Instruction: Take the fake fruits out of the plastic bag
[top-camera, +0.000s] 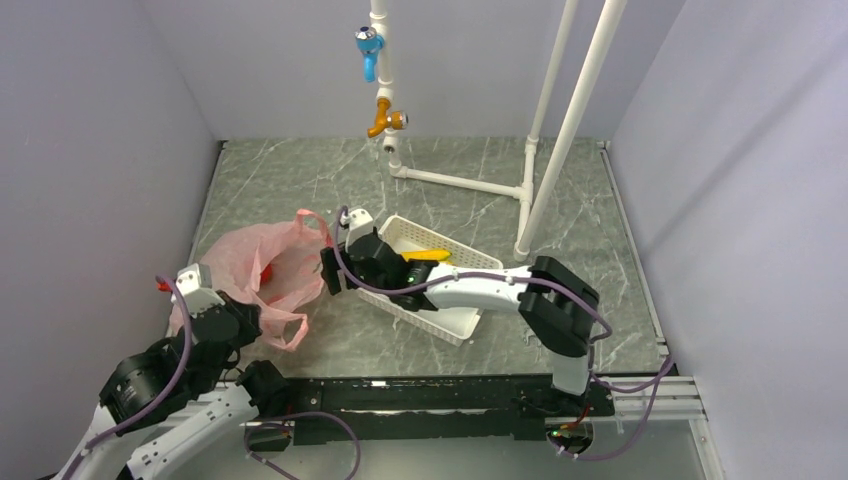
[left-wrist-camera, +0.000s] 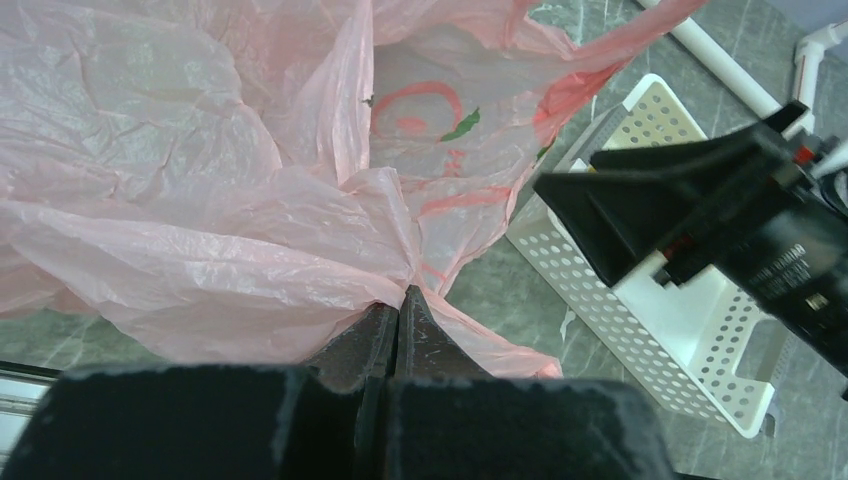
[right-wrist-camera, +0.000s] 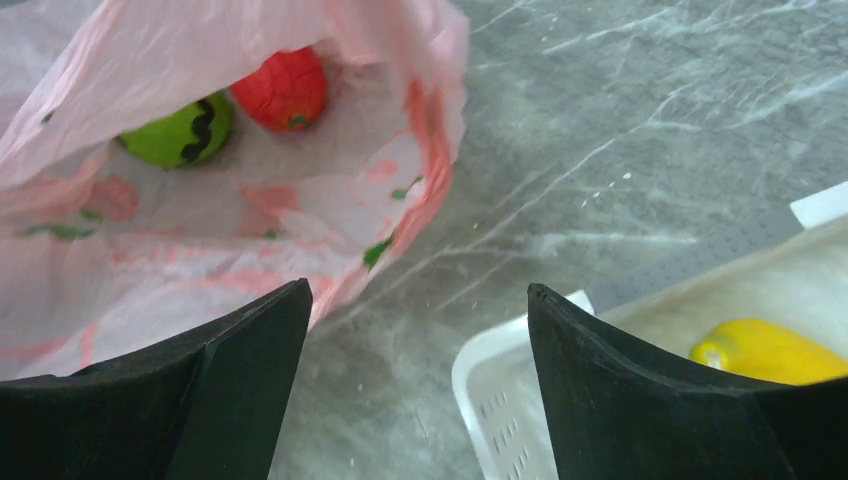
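A pink plastic bag (top-camera: 240, 260) lies crumpled at the left of the counter. Inside it, the right wrist view shows a red fake fruit (right-wrist-camera: 280, 90) and a green one (right-wrist-camera: 175, 135). My left gripper is shut on a gathered fold of the bag's near side. My right gripper is open between the bag's opening and the basket, with nothing between its fingers. A yellow fake fruit (right-wrist-camera: 760, 350) lies in the white basket (top-camera: 440, 325).
White pipes (top-camera: 460, 183) with blue and orange taps stand behind the basket. The counter (top-camera: 600, 320) is clear at the right and back left; walls enclose the sides and back.
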